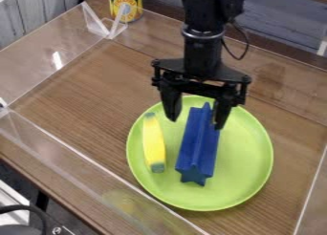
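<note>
My black gripper (196, 96) hangs over the back part of a green plate (243, 172), open, its two fingers apart. Below it a blue block (197, 153) lies lengthwise on the plate, its far end partly under the gripper; whether the fingers touch it cannot be told. A yellow bar (153, 143) lies on the plate's left side, left of the blue block.
A can (124, 5) stands at the back left beside clear plastic. The wooden table (76, 105) is clear left of the plate and at its right. Transparent panels edge the table at left and front, with a cable at bottom left.
</note>
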